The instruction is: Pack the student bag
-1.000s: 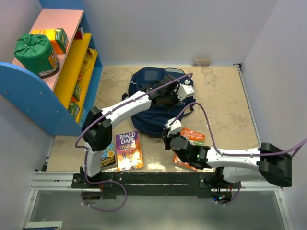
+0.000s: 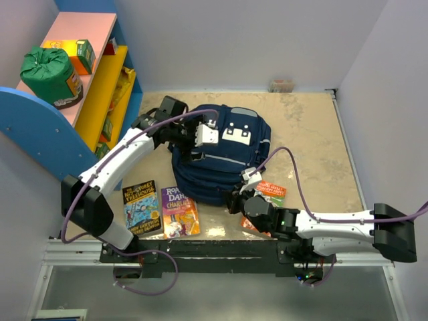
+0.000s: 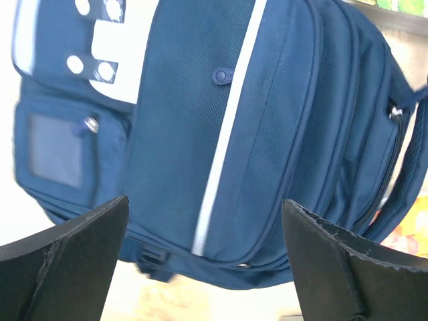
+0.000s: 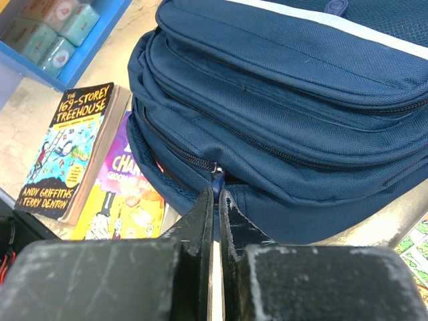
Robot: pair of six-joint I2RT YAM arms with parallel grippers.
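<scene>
A navy backpack (image 2: pixel 224 164) lies on the table. My left gripper (image 2: pixel 195 148) hangs over its left half; in the left wrist view its fingers (image 3: pixel 70 261) stand wide apart above the bag, nothing between them. My right gripper is shut at the bag's front edge, its tips at a zipper pull (image 4: pixel 218 179). Books lie along the front: The 169-Storey Treehouse (image 2: pixel 141 207), a purple Roald Dahl book (image 2: pixel 180 210) and an orange book (image 2: pixel 274 190), partly hidden by the right arm.
A blue shelf unit (image 2: pixel 47 140) with pink and yellow shelves, holding several packages, stands at the left. The table (image 2: pixel 314 147) is clear to the right of the backpack. A small clear object (image 2: pixel 281 86) sits at the back edge.
My left gripper has moved leftward across the backpack. My right gripper has moved slightly toward the front, and the bag's front edge has shifted forward with it.
</scene>
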